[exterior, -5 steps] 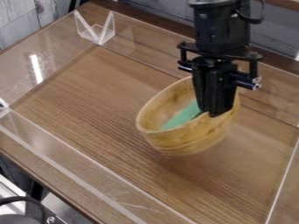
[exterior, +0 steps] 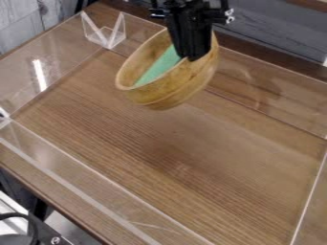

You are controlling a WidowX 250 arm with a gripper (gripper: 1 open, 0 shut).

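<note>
The black gripper (exterior: 192,43) hangs at the top centre of the camera view, tilted over a wooden bowl (exterior: 153,88) with a green item (exterior: 163,62) inside. The bowl is held up in the air at a steep tilt. The fingertips meet the bowl's right rim; how far they are closed around it is hard to see.
A wooden tray floor (exterior: 153,182) fills most of the view, largely clear. A clear plastic crown-shaped piece (exterior: 105,29) stands at the back left. The tray's walls run along the left, back and right edges, and a black cable lies at the bottom left.
The gripper and bowl have moved up, toward the back and to the left, and the bowl is now tilted more steeply.
</note>
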